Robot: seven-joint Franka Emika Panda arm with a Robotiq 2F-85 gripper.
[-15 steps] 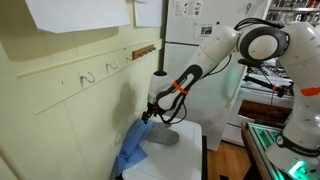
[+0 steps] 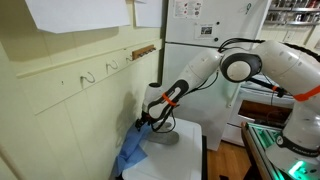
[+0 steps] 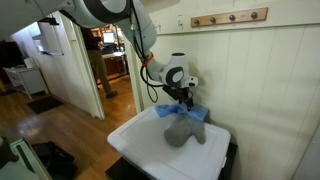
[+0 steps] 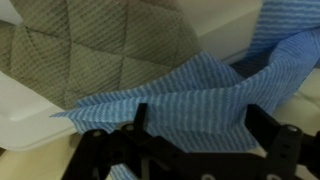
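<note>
A blue striped cloth lies crumpled under my gripper in the wrist view. The fingers stand apart, with folds of the cloth visible below and between the fingers. In exterior view 1 the cloth drapes along the wall side of the white table, and my gripper is low over its far end. A grey quilted cloth lies beside it, also seen as a grey heap in exterior view 2. Whether the fingertips touch the blue cloth cannot be told.
The white table is bare toward its front and right. A cream wall with a wooden hook rail rises close behind the cloths. A white refrigerator stands at the far end.
My gripper has come down and slightly toward the wall, closer to the blue cloth. The cloths look unmoved.
</note>
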